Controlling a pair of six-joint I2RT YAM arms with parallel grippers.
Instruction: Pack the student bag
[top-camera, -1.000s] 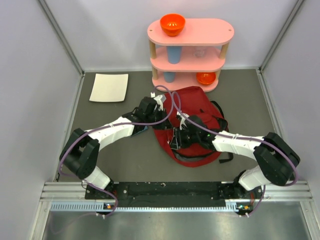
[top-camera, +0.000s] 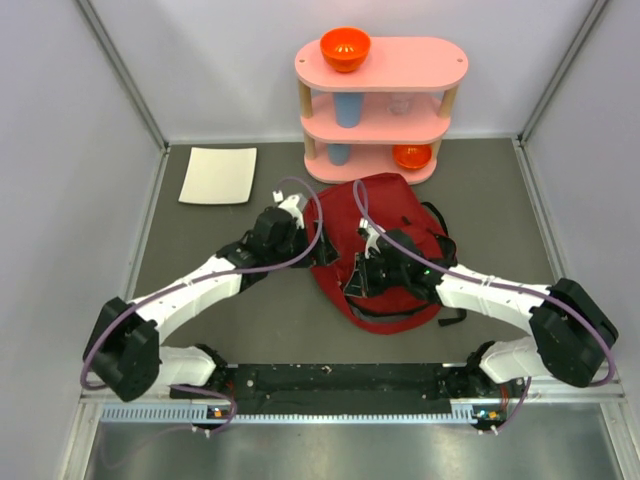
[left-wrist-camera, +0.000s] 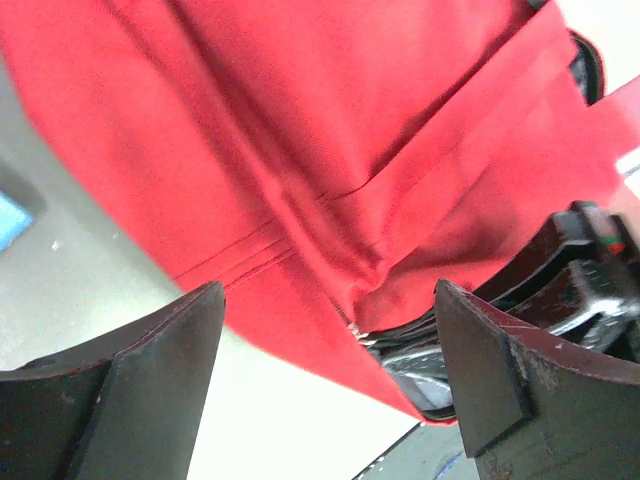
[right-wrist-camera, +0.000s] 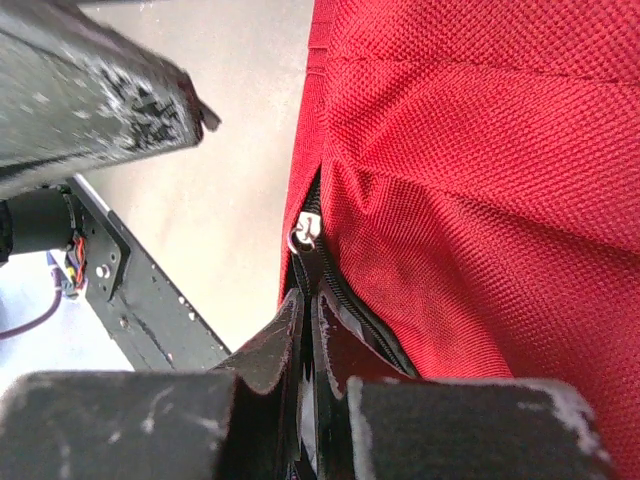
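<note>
The red bag (top-camera: 340, 205) lies on the table, a black zipper (right-wrist-camera: 365, 318) running along its edge. In the right wrist view, my right gripper is shut on the black zipper pull (right-wrist-camera: 303, 268), just below the silver slider (right-wrist-camera: 308, 226). The zipper gap beside it stands partly open. My left gripper is open above the bag's left side, with nothing gripped. Red fabric and the zipper's end show between and beyond its fingers. From the top, the left gripper (top-camera: 320, 256) is just left of the right gripper (top-camera: 355, 284).
Behind the bag stands a pink shelf (top-camera: 385, 120) with an orange bowl (top-camera: 345, 50) and blue cups. A white sheet (top-camera: 218, 176) lies at the back left. A light-blue item (left-wrist-camera: 10, 220) rests left of the bag. The front-left table is bare.
My left gripper has let go of the bag fabric, opened, and drawn back leftward.
</note>
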